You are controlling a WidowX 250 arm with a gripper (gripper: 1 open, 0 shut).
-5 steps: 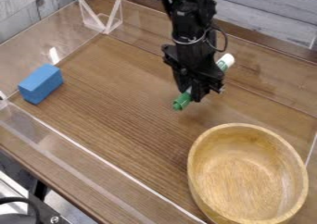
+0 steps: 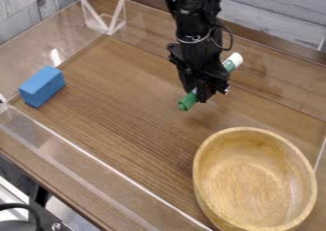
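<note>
My black gripper (image 2: 201, 87) hangs over the middle of the wooden table, shut on a small green object (image 2: 188, 100) that pokes out below its fingers. The white end of the green object (image 2: 232, 61) is visible just behind the gripper to the right. A blue block (image 2: 44, 86) lies at the left. A large tan oval bowl (image 2: 254, 178) sits at the front right.
The table (image 2: 114, 139) is clear just to the left of and in front of the gripper. A clear plastic V-shaped piece stands at the back left. Walls edge the table at the back.
My gripper and the green object have shifted very slightly; the other things have stayed where they were.
</note>
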